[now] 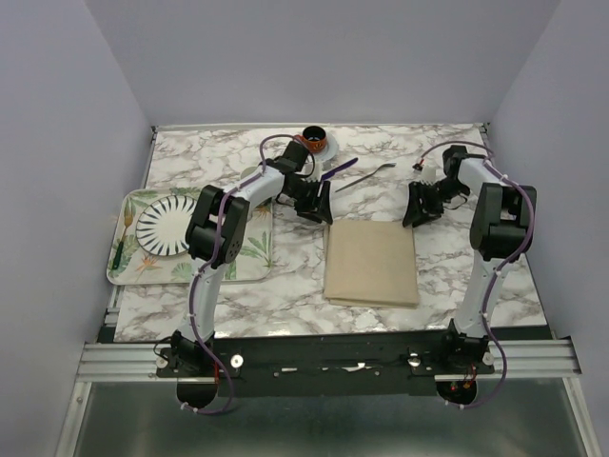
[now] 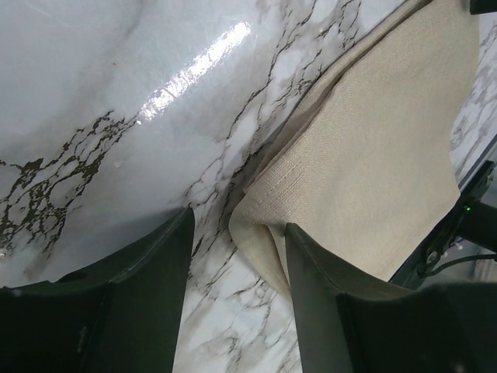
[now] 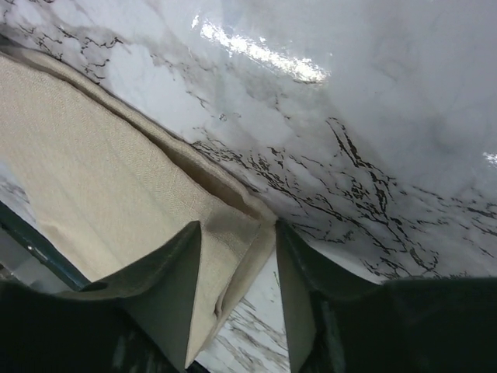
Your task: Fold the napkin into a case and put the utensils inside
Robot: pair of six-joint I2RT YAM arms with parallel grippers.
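Note:
A beige napkin (image 1: 369, 267) lies folded in a square on the marble table. My left gripper (image 1: 316, 211) is low at its far left corner; in the left wrist view its fingertips (image 2: 301, 247) straddle the napkin's layered corner (image 2: 260, 206), part open. My right gripper (image 1: 419, 214) is at the far right corner; in the right wrist view the folded corner (image 3: 237, 229) lies between its parted fingers. A purple utensil (image 1: 341, 168) and a thin silver utensil (image 1: 366, 176) lie behind the napkin.
A patterned tray (image 1: 249, 267) at the left holds a striped plate (image 1: 162, 227) and a fork (image 1: 125, 224), partly under my left arm. A cup (image 1: 314, 138) on a saucer stands at the back. The front right table is clear.

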